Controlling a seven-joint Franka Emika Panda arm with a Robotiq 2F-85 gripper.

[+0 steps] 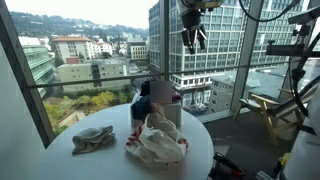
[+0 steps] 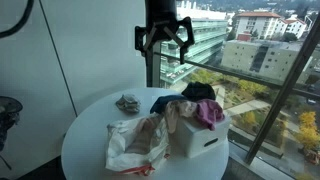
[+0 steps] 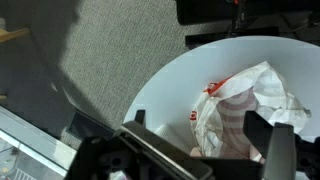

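Observation:
High above the round white table (image 1: 60, 160) hangs my gripper (image 2: 163, 40), open, its fingers apart with nothing between them. A crumpled white bag with red marks (image 2: 130, 147) lies on the table; in the wrist view the bag (image 3: 255, 98) is below and between the open fingers, well apart from them. Behind the bag stands a white box (image 2: 203, 141) with clothes heaped on or in it: a pink cloth (image 2: 209, 112), a dark blue one (image 2: 160, 104) and a black one (image 2: 202, 91). A grey cloth (image 1: 93, 139) lies alone on the table.
Tall windows (image 2: 265, 65) stand close behind the table. A chair (image 1: 268, 108) is off to the right in exterior view 1. Grey carpet (image 3: 110, 50) surrounds the table. Bare tabletop shows around the grey cloth and along the rim.

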